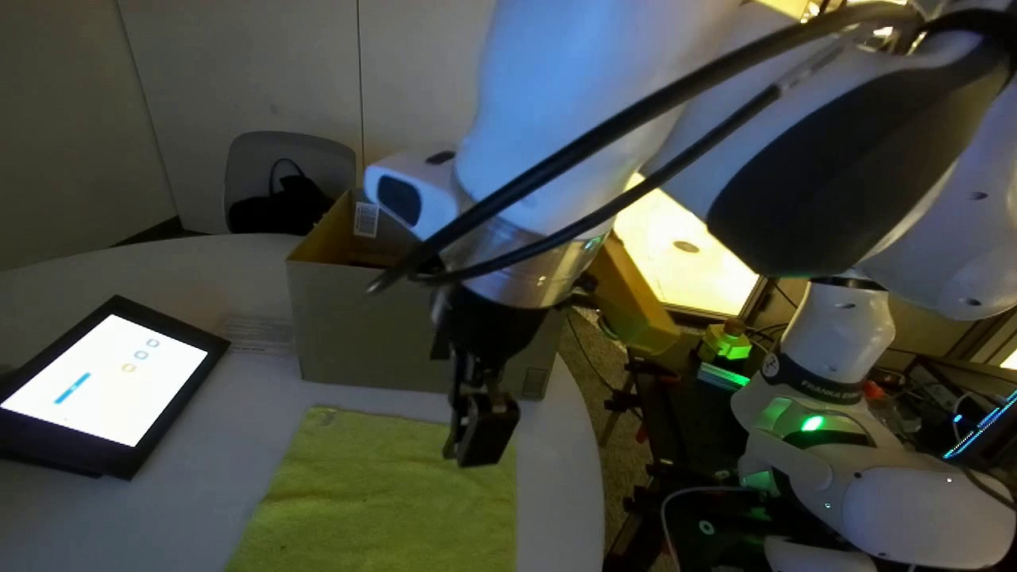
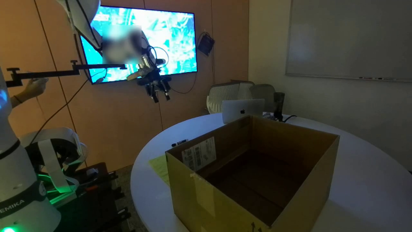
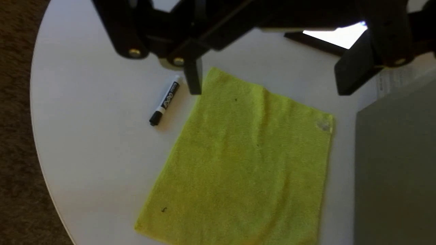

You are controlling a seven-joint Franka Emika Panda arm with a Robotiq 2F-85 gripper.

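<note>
My gripper (image 1: 484, 443) (image 2: 161, 97) hangs above the table, its fingers (image 3: 192, 77) spread wide with only air between them. Below it in the wrist view lies a yellow-green cloth (image 3: 245, 163) (image 1: 381, 496), mostly flat with a few creases. Just off the cloth's left edge in that view rests a black and white marker (image 3: 164, 102) (image 2: 180, 142), apart from the cloth. An open, brown cardboard box (image 1: 410, 329) (image 2: 249, 208) (image 3: 396, 171) stands on the table beside the cloth; the part of its floor in sight looks bare.
A lit screen (image 1: 114, 376) lies at the table's left in exterior view 1. Exterior view 2 shows a laptop (image 2: 242, 109) and a dark cup (image 2: 278, 104) behind the box. The white table (image 3: 94, 134) has clear room around the marker, up to its curved edge.
</note>
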